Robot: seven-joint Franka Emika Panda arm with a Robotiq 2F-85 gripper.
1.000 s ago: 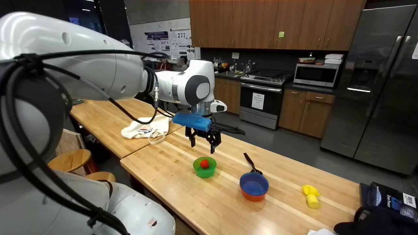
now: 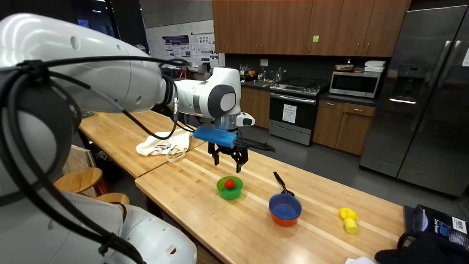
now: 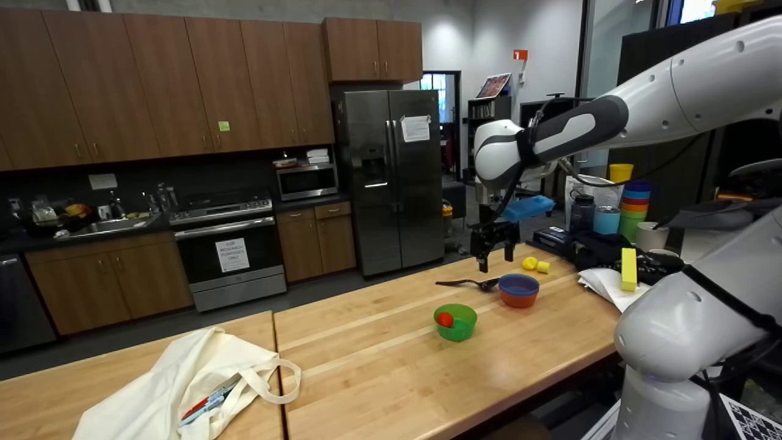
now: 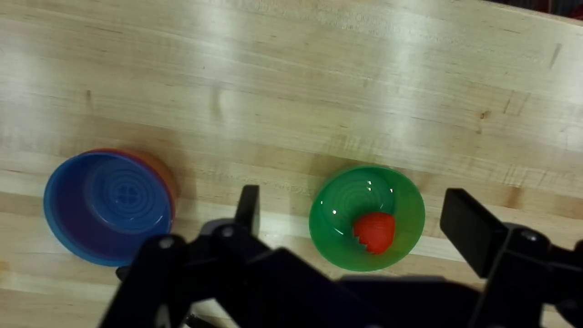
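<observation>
My gripper (image 2: pixel 227 165) hangs above the wooden table, open, with its two black fingers wide apart and nothing held. In the wrist view a green bowl (image 4: pixel 339 224) shows between the fingers, lower down on the table. A red strawberry (image 4: pixel 375 232) lies inside that bowl, toward one side. A blue bowl (image 4: pixel 126 191) rests nested in an orange-red bowl (image 2: pixel 284 220), standing apart from the green one. Beside this stack lies a black utensil (image 2: pixel 281 182). Farther along the table sit yellow objects (image 2: pixel 349 220), one of them a short cylinder.
A white cloth bag (image 3: pixel 183 381) with pens on it lies across the far table part. At the other end are a black box (image 2: pixel 442 226), dark cloth (image 2: pixel 422 253) and a yellow block (image 3: pixel 628 270). Bare tabletop surrounds the bowls.
</observation>
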